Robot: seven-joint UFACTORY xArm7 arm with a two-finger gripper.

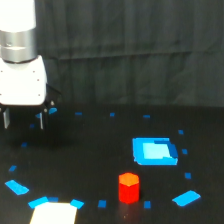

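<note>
At the left edge of the camera view, my gripper [24, 120] hangs with its two thin dark fingers apart and nothing visible between them. A red block [129, 188] with a six-sided top stands on the dark table, right of centre and near the front. Behind it and a little to the right lies a shallow blue tray [137, 147] with a pale, bright inside. My gripper is well to the left of both and touches neither.
Flat blue patches, such as the larger one at lower right [186, 198], dot the dark table. A pale cream object [53, 214] is cut off by the bottom edge. A dark curtain [140, 55] hangs behind. The table between gripper and tray looks clear.
</note>
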